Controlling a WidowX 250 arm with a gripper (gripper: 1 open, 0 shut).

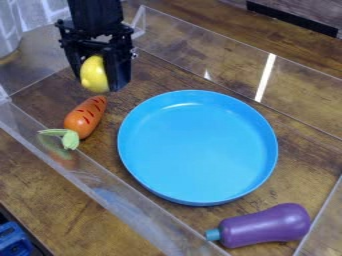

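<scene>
My black gripper (98,62) is at the upper left, shut on a yellow object (94,73), raised above the wooden surface. An orange carrot (84,117) with a pale green top lies below it. To the right is an empty blue plate (197,150).
A purple eggplant toy (265,226) lies at the lower right. Clear plastic walls border the work area on the left and lower side. The wood at the upper right is mostly bare.
</scene>
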